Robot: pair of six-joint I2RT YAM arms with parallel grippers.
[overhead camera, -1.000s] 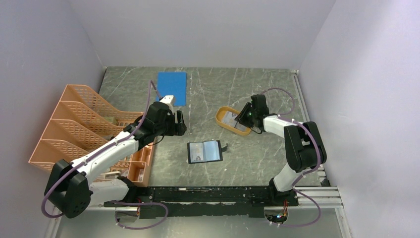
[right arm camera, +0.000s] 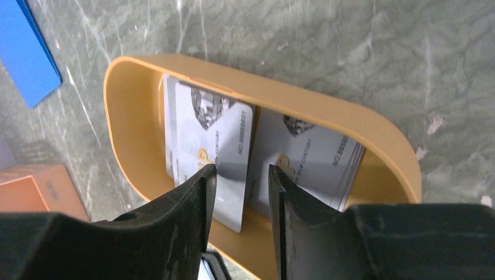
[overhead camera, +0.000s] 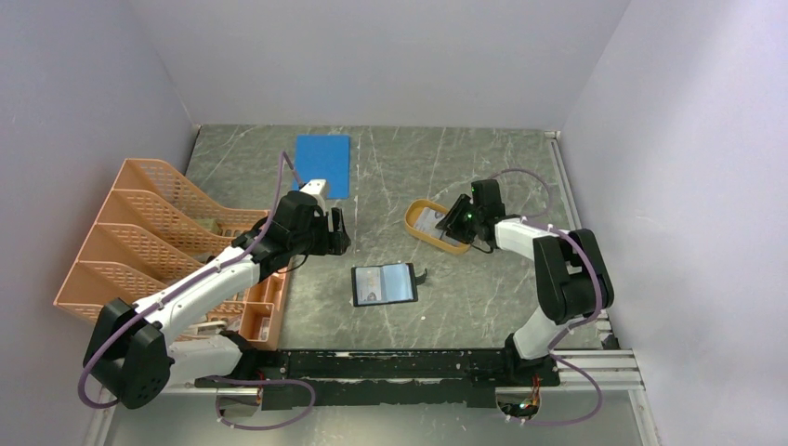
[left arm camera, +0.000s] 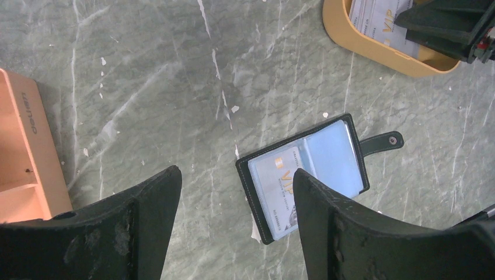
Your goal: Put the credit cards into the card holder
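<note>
The black card holder [overhead camera: 385, 284] lies open on the table, a pale VIP card [left arm camera: 276, 188] in its left sleeve and its blue-white right sleeve [left arm camera: 335, 156] beside that. Two stacks of grey-white VIP cards sit in the tan oval tray [right arm camera: 140, 61]: the left stack [right arm camera: 195, 131], with its right edge raised, and the right stack [right arm camera: 312, 154]. Over this tray my right gripper is part open, its fingertips apart on either side of the left stack's raised edge; neither finger visibly grips it. My left gripper hovers open and empty left of the holder.
Orange slotted organisers [overhead camera: 153, 232] fill the left side. A flat blue sheet [overhead camera: 322, 165] lies at the back left. The holder's strap [left arm camera: 382, 143] sticks out to its right, and bare table separates holder and tray.
The left arm, holder and tray look unmoved.
</note>
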